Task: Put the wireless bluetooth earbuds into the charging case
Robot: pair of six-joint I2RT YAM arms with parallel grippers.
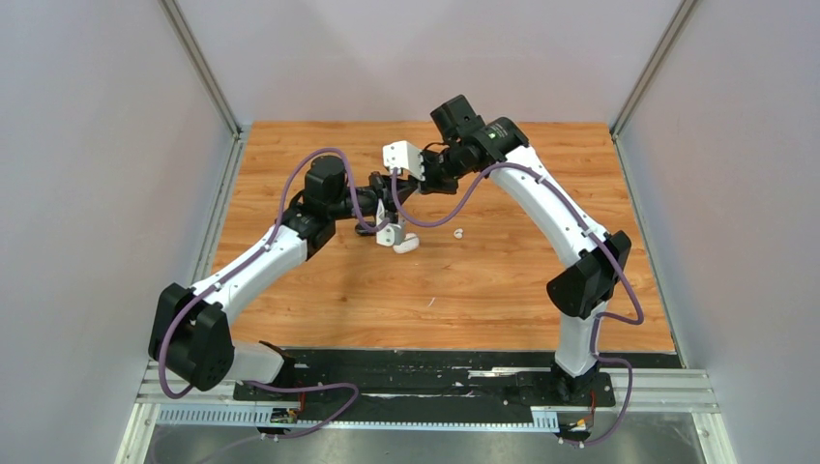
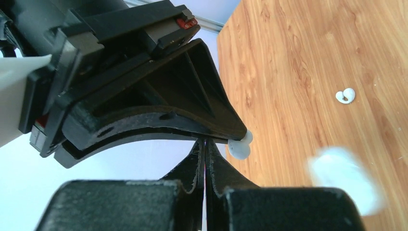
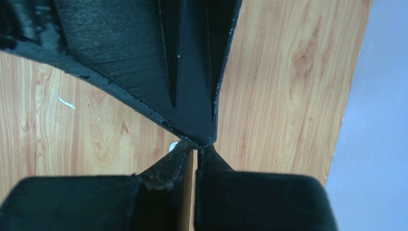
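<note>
My left gripper is shut with nothing visible between its fingertips. Close beside it in the left wrist view, my right gripper comes in from the upper left, with a white earbud (image 2: 239, 148) showing at its closed tip. In the right wrist view this earbud is hidden and the left gripper covers much of the scene. The white charging case (image 1: 407, 244) shows beneath the left gripper in the top view, apart from both grippers. It is blurred in the left wrist view; whether its lid is open cannot be told. Another earbud (image 1: 458, 234) lies on the table.
Both grippers meet above the wooden table (image 1: 503, 300), near its middle. A purple cable (image 1: 440, 220) loops beside the right gripper. The table's front and right areas are bare, apart from small pale marks.
</note>
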